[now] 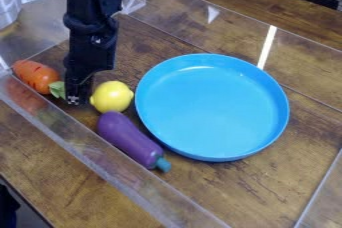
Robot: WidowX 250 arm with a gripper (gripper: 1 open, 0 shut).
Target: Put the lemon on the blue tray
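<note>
The yellow lemon (112,97) lies on the wooden surface, just left of the round blue tray (214,107), which is empty. My black gripper (80,93) reaches down from the top left, its tips low beside the lemon's left side, between it and an orange carrot. Whether the fingers touch the lemon cannot be made out. The spacing of the fingers is too dark and small to read.
Against the clear wall (94,157) lie the carrot (36,74) with its green top and a purple eggplant (130,140), close to the lemon on either side. Bare wood (201,22) stretches behind the tray.
</note>
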